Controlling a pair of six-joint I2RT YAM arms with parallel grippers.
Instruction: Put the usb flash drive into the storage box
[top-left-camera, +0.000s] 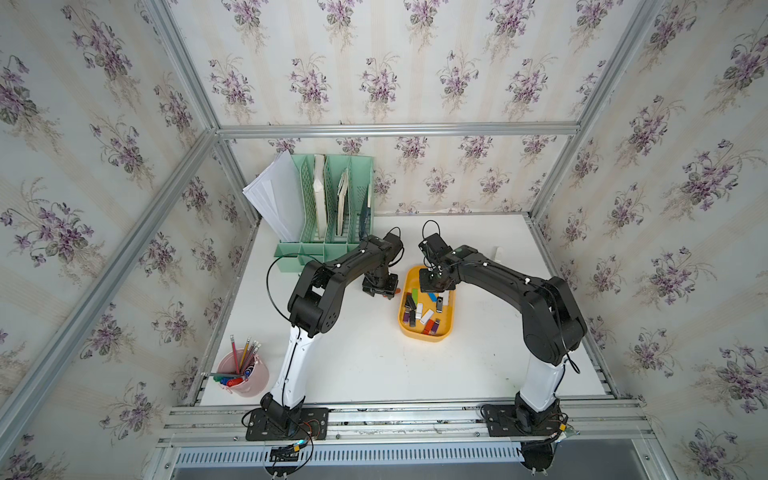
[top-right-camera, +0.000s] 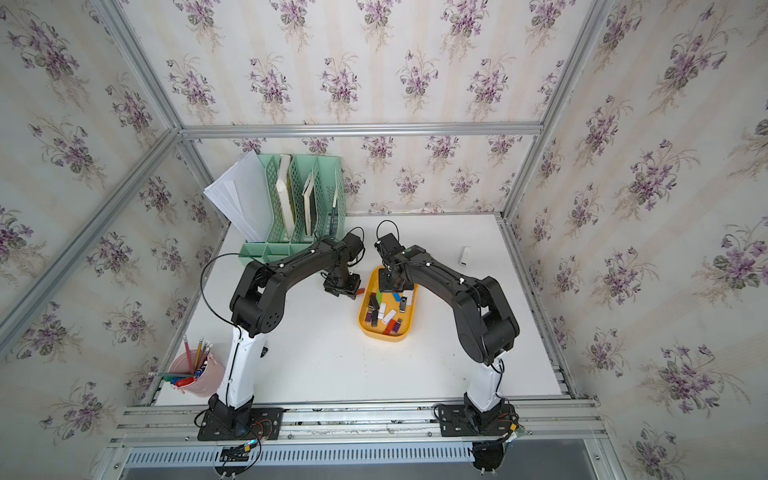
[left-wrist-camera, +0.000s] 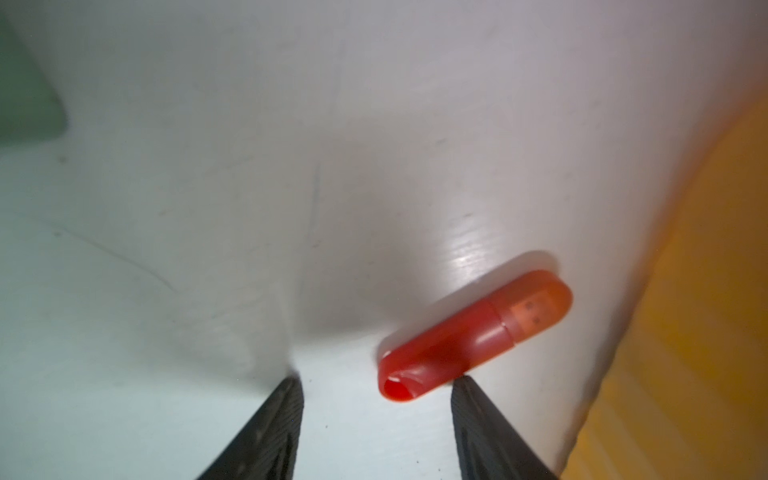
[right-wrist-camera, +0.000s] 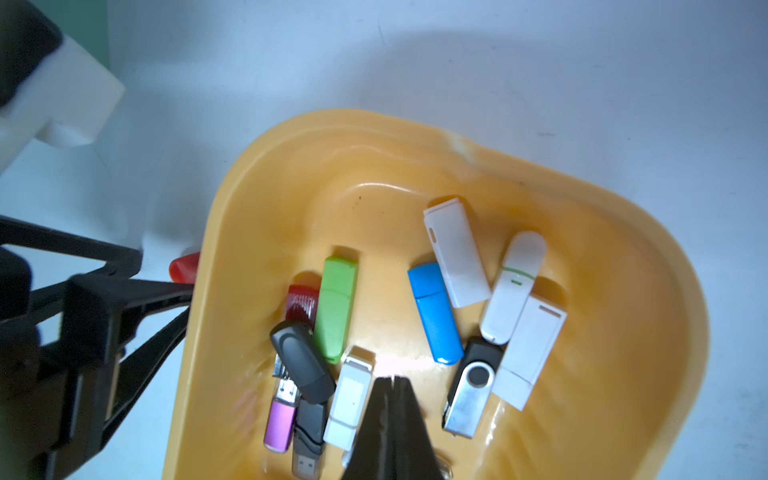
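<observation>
A red usb flash drive lies flat on the white table, just left of the yellow storage box. My left gripper stands open low over the table; the drive's near end lies ahead of the gap between its fingertips, and the right fingertip looks close to the drive's side. Whether they touch, I cannot tell. My right gripper is over the box, shut, with nothing showing between its fingers. Several drives lie in the box, among them a green one and a blue one.
A green file organizer stands behind the left arm. A white stick lies at the back right of the table. Front left is a pink pen cup. The front middle of the table is clear.
</observation>
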